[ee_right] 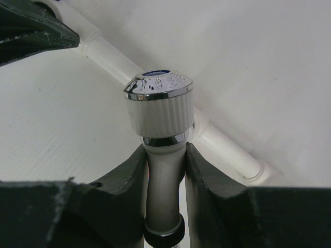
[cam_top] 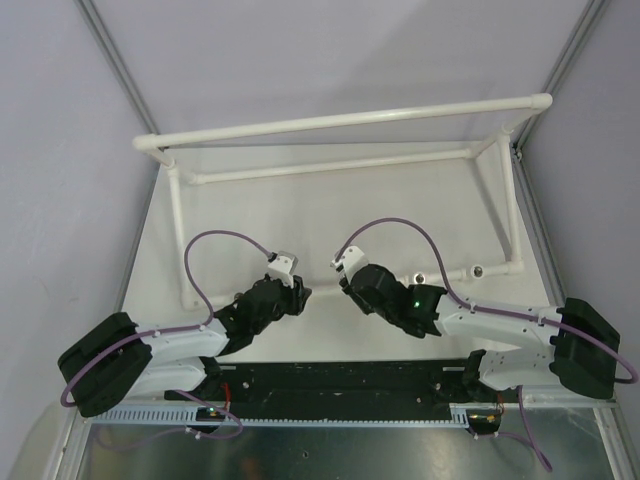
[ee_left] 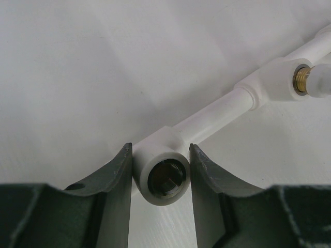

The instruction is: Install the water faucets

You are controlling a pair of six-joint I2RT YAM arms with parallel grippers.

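In the left wrist view my left gripper has its fingers against both sides of a white tee fitting (ee_left: 164, 192) on the lower pipe, its dark socket facing the camera. In the right wrist view my right gripper grips a white and chrome faucet (ee_right: 160, 111) upright, its knurled cap above the fingertips and its body between them. In the top view the right gripper (cam_top: 352, 285) is right of the left gripper (cam_top: 298, 292), both over the front pipe.
A white pipe frame (cam_top: 340, 118) spans the workspace. Another tee (ee_left: 276, 82) with a brass-threaded piece stands upper right in the left wrist view. A dark part of the other arm (ee_right: 36, 39) enters the right wrist view at top left. The panel inside the frame is clear.
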